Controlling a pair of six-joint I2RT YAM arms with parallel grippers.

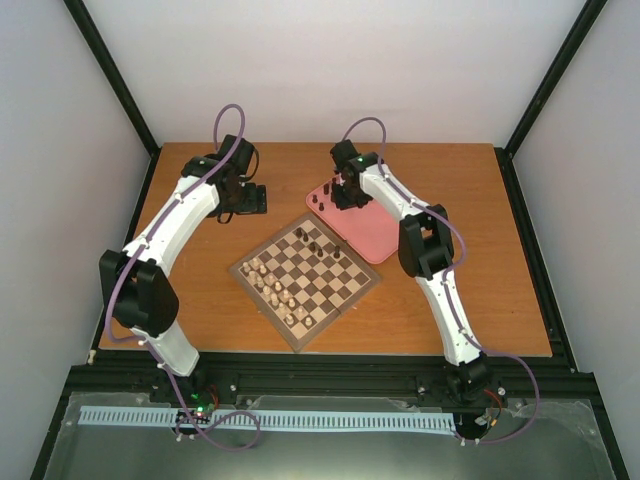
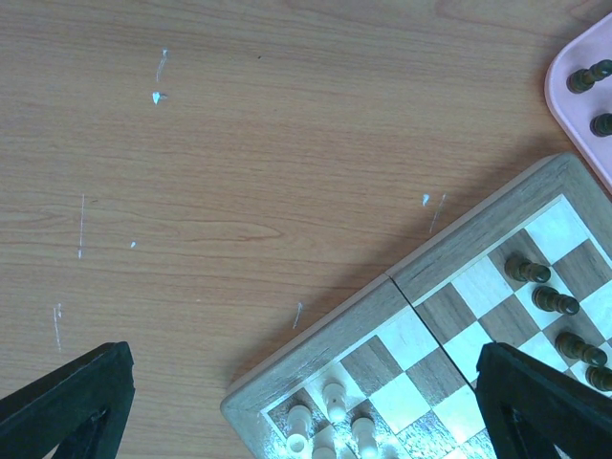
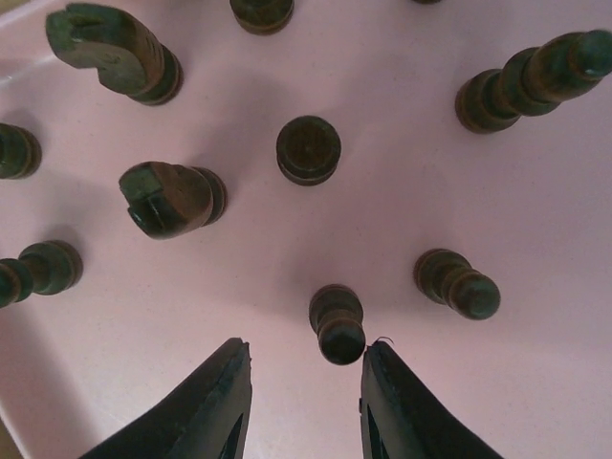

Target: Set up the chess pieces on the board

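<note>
The chessboard [image 1: 350, 292] lies turned at an angle in the middle of the table. White pieces [image 1: 268, 283] line its near-left side, and several dark pieces [image 1: 319, 251] stand toward the far-right side. More dark pieces stand upright on the pink tray [image 1: 375, 235]. My right gripper hangs low over this tray, part open with nothing between its fingers. A dark pawn [image 3: 340, 337] stands just ahead of the right finger's tip, and another dark pawn [image 3: 459, 284] is to its right. Over bare wood left of the board, my left gripper stands wide open and empty.
Around the right gripper stand other dark pieces, among them two knights [image 3: 172, 199] and a tall piece [image 3: 535, 81]. The tray's corner touches or nearly touches the board's far edge. Bare table [image 1: 470, 270] lies to the right.
</note>
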